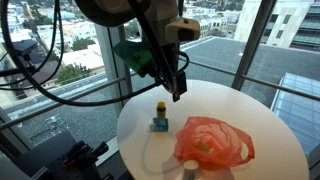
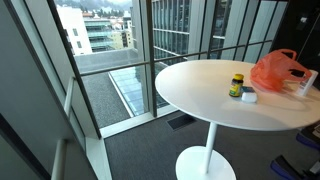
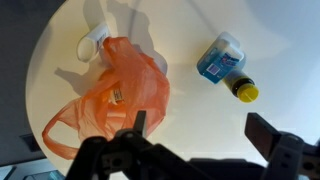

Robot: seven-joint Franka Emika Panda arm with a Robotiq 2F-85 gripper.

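My gripper [image 1: 174, 95] hangs over the table, open and with nothing between its fingers. In the wrist view the gripper has its fingers spread wide over bare tabletop. A thin orange plastic bag [image 3: 128, 80] lies crumpled on the table; something pale shows through it. Ahead of the right finger stands a small dark bottle with a yellow cap [image 3: 247, 92]. Close beside it is a small blue and white item [image 3: 214, 66]. A white cylindrical object [image 3: 90, 44] stands near the bag's far end.
The round white table [image 2: 205, 90] has a wide clear stretch on its left in exterior view 2. Windows [image 1: 215, 55] run behind it. A dark cable [image 1: 60, 98] loops from the arm.
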